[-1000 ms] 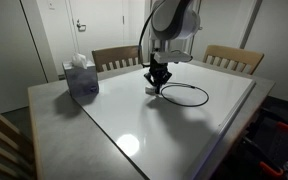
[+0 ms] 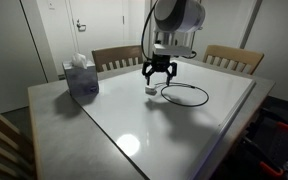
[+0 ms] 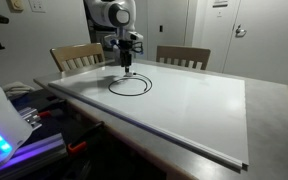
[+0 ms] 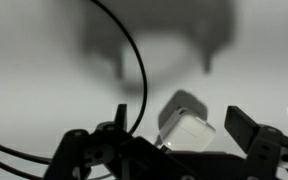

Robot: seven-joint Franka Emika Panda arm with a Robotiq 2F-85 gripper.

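Note:
A small white block, with rounded edges, joins a thin black cable that curves across the white tabletop. From exterior view 1, the block rests on the table at the cable's left end, and the cable forms a loose loop to its right. Above the block hangs my gripper, its fingers spread wide with nothing between them. In the wrist view the block shows low between the fingers, partly covered by the gripper body. Exterior view 2 shows the gripper clear of the table as well.
A grey box with white tissue on top stands at the back left. Chairs line the table's far side. Much of the white tabletop in front is bare.
Over the last second my gripper has risen away from the block and spread open, shifting slightly right. The block and the cable loop lie in nearly the same place.

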